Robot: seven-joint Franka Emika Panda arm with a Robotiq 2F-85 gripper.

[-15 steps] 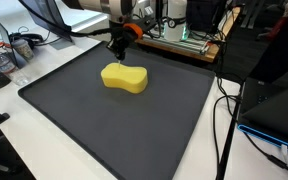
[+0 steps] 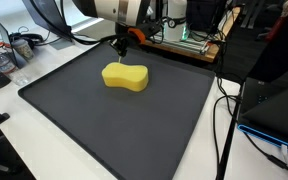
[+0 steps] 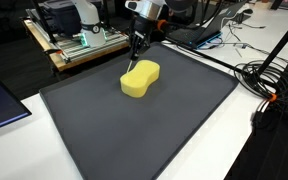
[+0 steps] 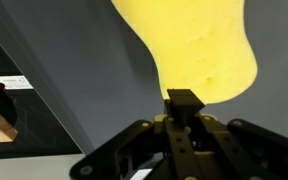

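A yellow sponge-like block [image 2: 125, 77] with a narrowed waist lies on the dark grey board, near its far side. Just behind it, my gripper [image 3: 136, 46] points down, shut on a thin pale stick [image 3: 132, 64] whose lower end reaches down by the block's edge. The wrist view has the black fingertips [image 4: 184, 104] together, overlapping the rim of the yellow block [image 4: 199, 45]. There the stick is mostly hidden behind them. Whether it touches the block I cannot tell.
The dark board [image 2: 114, 125] is bare in front of and beside the block. Black cables [image 3: 269, 80] run along one side, and another cable [image 2: 218, 120] lies by the opposite edge. A wooden-edged shelf [image 3: 50, 45] with loose items stands beyond the board.
The yellow block has turned slightly over the last second, staying in about the same spot. My gripper has shifted a little behind it, still close above the board.
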